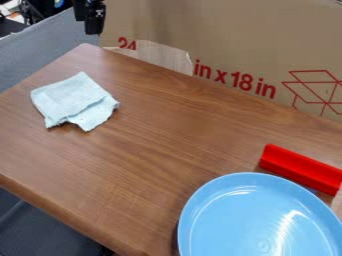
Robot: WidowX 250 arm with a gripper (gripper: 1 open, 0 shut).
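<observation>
A folded pale blue cloth [74, 100] lies on the left part of the wooden table [160, 150]. At the front right sits a light blue plate [254, 225], partly cut off by the bottom edge. Behind it, a red block [301, 168] lies at the table's right. My gripper [91, 20] is only partly in view at the top left, dark, above and beyond the cloth; whether it is open or shut I cannot tell from this view.
A large cardboard sheet [227, 40] stands along the table's back edge. The middle of the table is bare. Grey surfaces border the table on the left.
</observation>
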